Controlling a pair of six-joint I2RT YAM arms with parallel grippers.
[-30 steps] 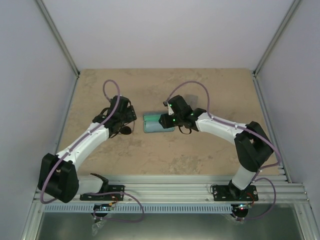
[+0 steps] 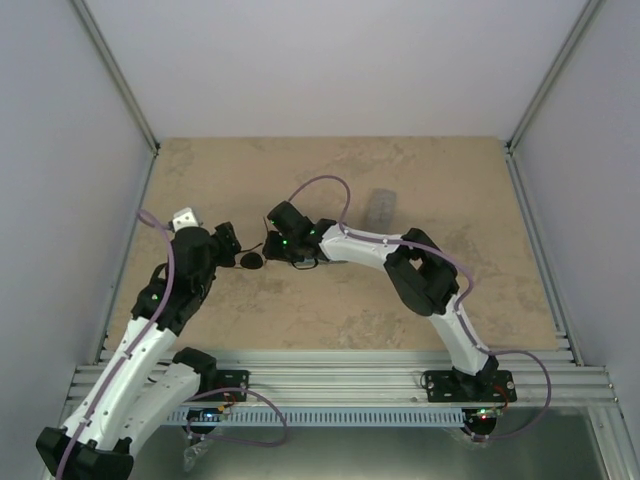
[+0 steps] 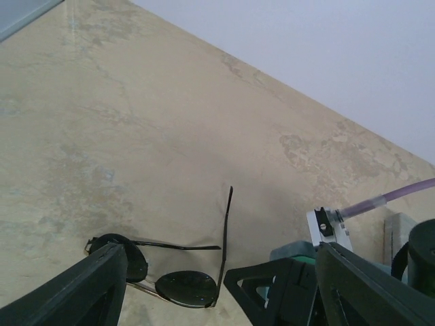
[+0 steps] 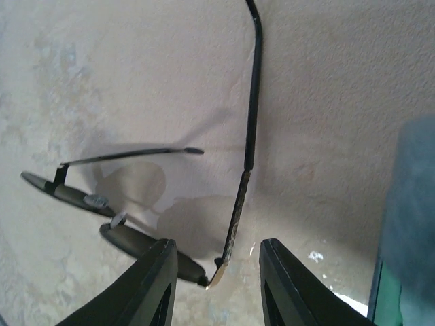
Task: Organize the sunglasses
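Black sunglasses (image 2: 251,260) lie on the beige table with arms unfolded; in the left wrist view their lenses (image 3: 187,288) show below a long temple arm. My left gripper (image 2: 228,244) hangs left of and above them, open and empty. My right gripper (image 2: 272,244) is over the near end of that long temple, its fingers apart on either side, partly open. Behind the right gripper is a blue-grey case with green inside (image 4: 416,197), mostly hidden by the arm in the top view.
A grey block (image 2: 381,207) stands behind the right arm. The back and front of the table (image 2: 330,310) are clear, bounded by metal rails and white walls.
My right arm has moved left from over the case to the sunglasses. My left arm has drawn back left, away from the glasses.
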